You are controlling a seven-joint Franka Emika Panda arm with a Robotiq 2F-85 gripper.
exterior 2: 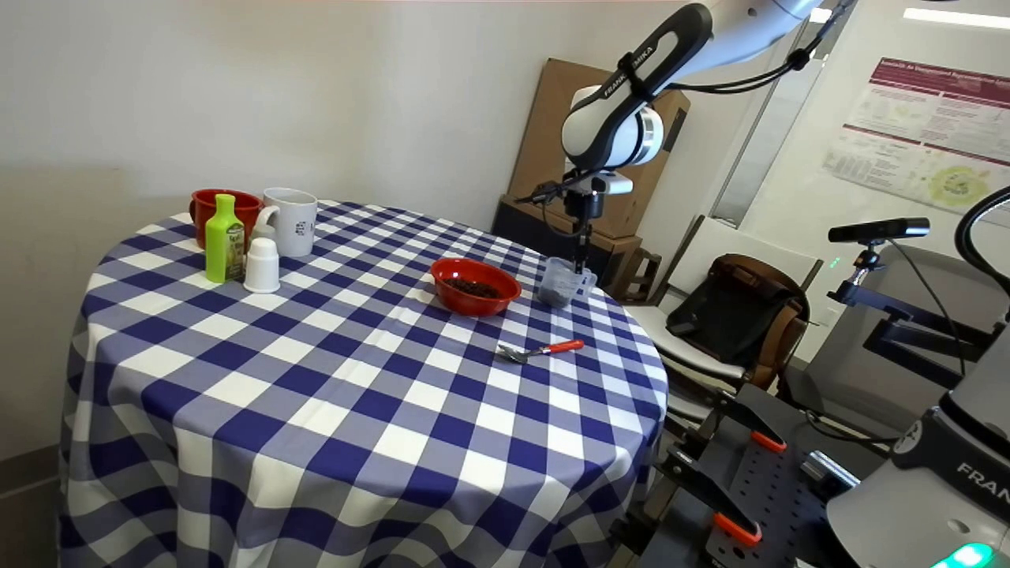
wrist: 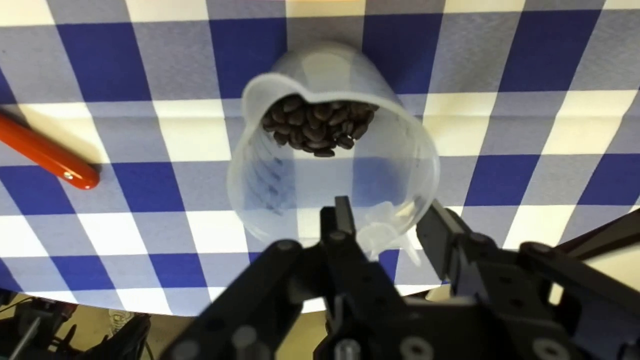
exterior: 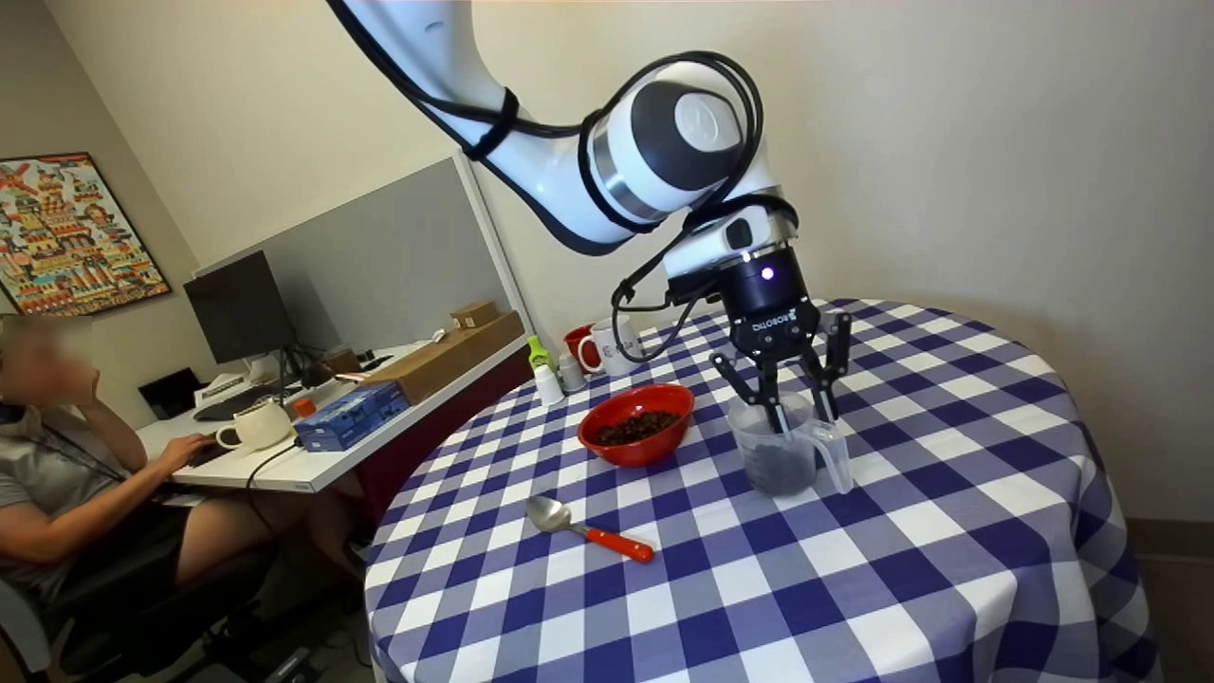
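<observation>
A clear plastic measuring cup (exterior: pixel 764 461) stands upright on the checked cloth. Dark coffee beans (wrist: pixel 318 125) lie inside it, against one side of its bottom, in the wrist view. My gripper (exterior: pixel 807 421) reaches down over the cup, its fingers part open. One of its fingers (wrist: pixel 343 219) dips over the cup's opening, and the other (wrist: pixel 436 231) stays outside the rim. The cup's handle (wrist: pixel 384 231) and the wall beside it lie between them. Whether either finger touches the cup cannot be told.
A red bowl (exterior: pixel 637 449) of dark beans sits beside the cup. A spoon with a red handle (exterior: pixel 620 544) lies nearer the front. Mugs (exterior 2: pixel 289 222), a green bottle (exterior 2: pixel 224 241) and a white shaker (exterior 2: pixel 262 267) stand at the far end. Much cloth between is clear.
</observation>
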